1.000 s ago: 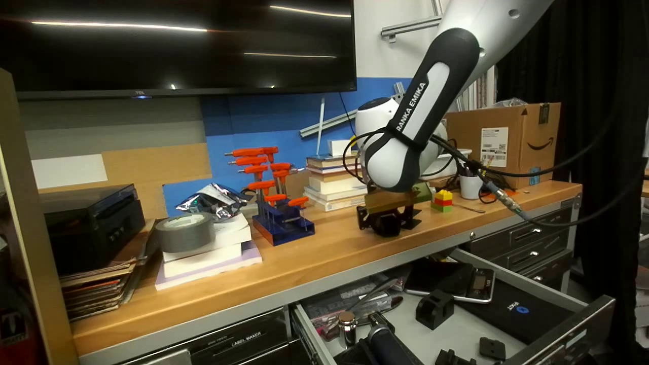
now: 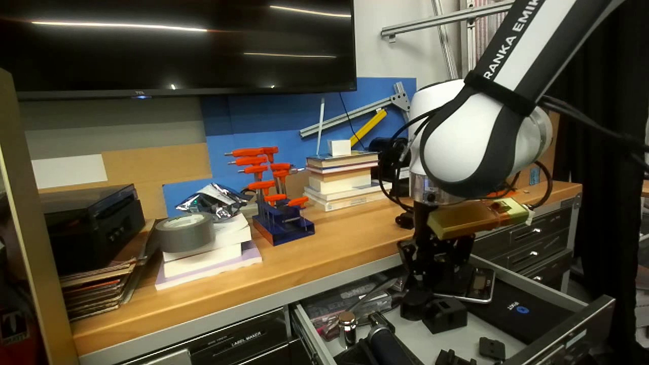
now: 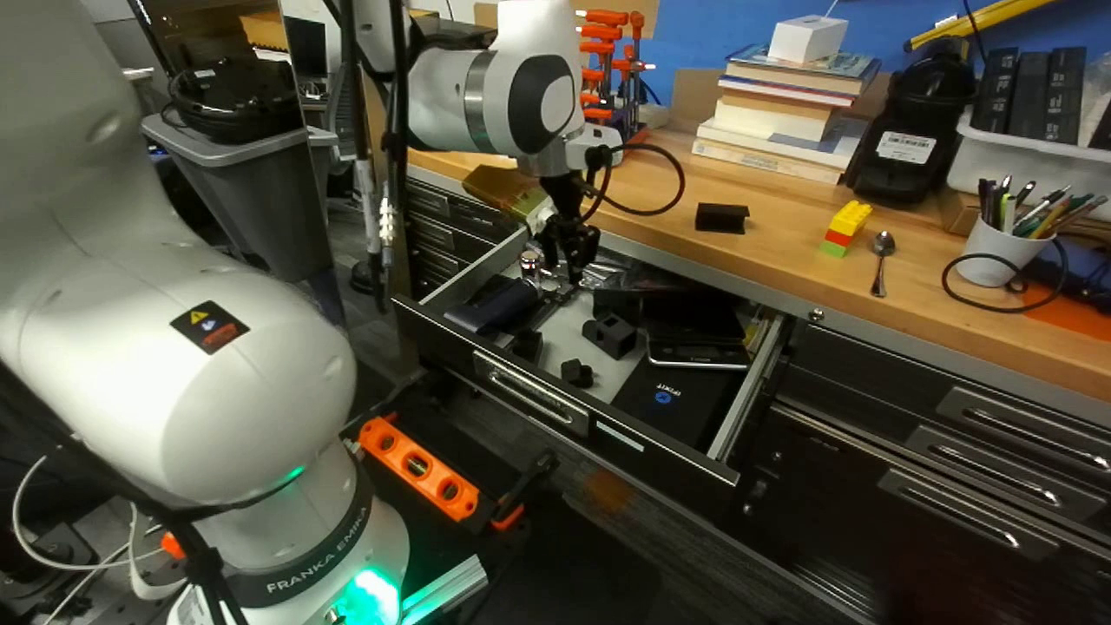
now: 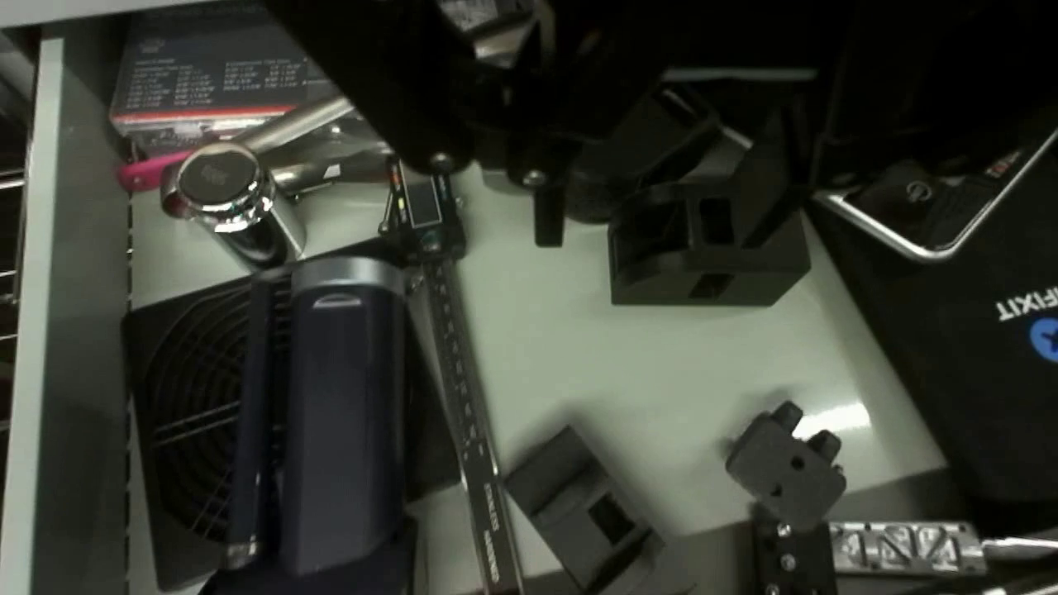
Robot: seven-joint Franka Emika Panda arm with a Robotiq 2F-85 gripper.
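In the wrist view, my dark gripper reaches in from the top with its fingers apart. Exterior view 1 has the gripper [image 2: 435, 261] pointing down over the open drawer. A black block with a curved cradle [image 4: 709, 258] lies near the fingers. Beside that block is a dark rounded piece [image 4: 595, 193], partly covered by the gripper. Whether a finger touches either piece is hard to see. In exterior view 2, my gripper [image 3: 575, 250] is above the drawer's back left part.
The drawer holds calipers [image 4: 461, 367], a dark case [image 4: 342, 416], a chrome cylinder [image 4: 233, 193], another black block [image 4: 585, 511] and a small dark part [image 4: 788, 466]. Its middle floor is bare. On the tabletop lie a black piece [image 3: 721, 217], toy bricks [image 3: 845, 227] and a spoon [image 3: 882, 260].
My arm has come down and forward from over the tabletop into the drawer area. The cradle block appears slightly shifted, and a dark rounded piece shows beside it.
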